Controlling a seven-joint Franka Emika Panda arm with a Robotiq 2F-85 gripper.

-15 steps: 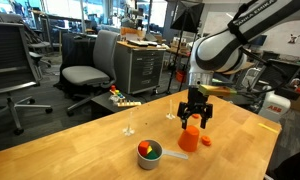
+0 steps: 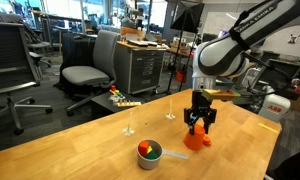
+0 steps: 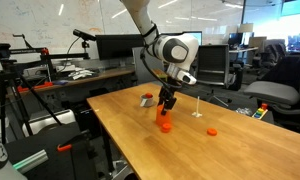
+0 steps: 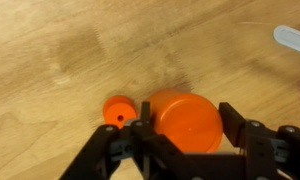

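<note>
An orange cup-like object (image 4: 188, 124) fills the space between the fingers of my gripper in the wrist view, its rounded orange top facing the camera. Exterior view 1 has the shut gripper (image 2: 199, 126) around the upper part of this orange object (image 2: 194, 140). From the other side, in exterior view 2, the orange object (image 3: 161, 113) stands upright beneath the gripper (image 3: 165, 106); whether its base touches the table is hard to tell.
A small orange piece (image 4: 119, 110) lies close beside it. A metal pot (image 2: 149, 153) holding colourful items stands to the left, its pale handle (image 2: 175, 154) pointing this way. Another orange-red piece (image 3: 212, 132) lies apart. The table's left end is clear.
The gripper has moved slightly to the right in exterior view 1, and the orange object has shifted right with it. The pot has stayed put.
</note>
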